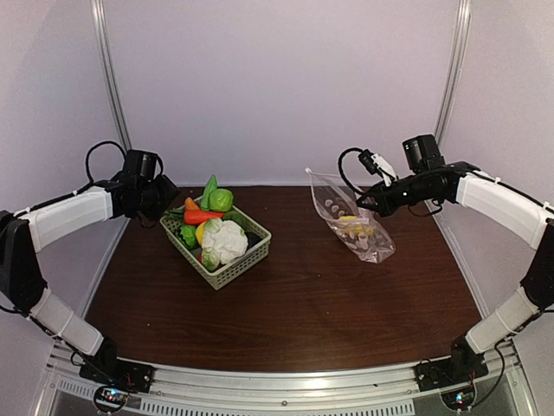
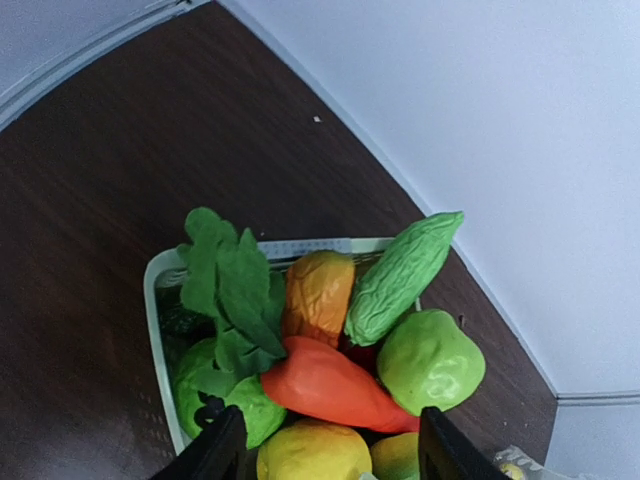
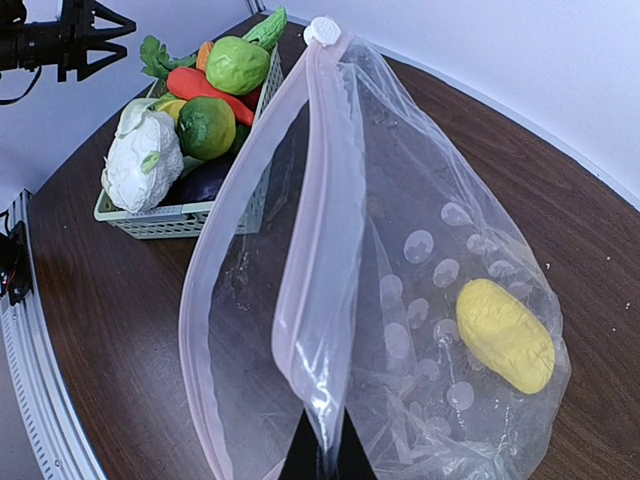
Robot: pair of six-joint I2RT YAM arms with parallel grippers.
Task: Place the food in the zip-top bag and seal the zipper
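Observation:
The clear zip top bag hangs with its mouth parted, and a yellow food piece lies inside it. Pinching one edge of the mouth, my right gripper is shut on the bag's film. A white slider sits at the far end of the zip strip. My left gripper is parted above the left end of the vegetable basket, with nothing held between its fingers. In the basket are a red pepper, a white cauliflower, a bitter melon and several other vegetables.
The dark wooden table is bare between basket and bag and along its front. Pale walls close in the back and both sides, with the left arm near the left one.

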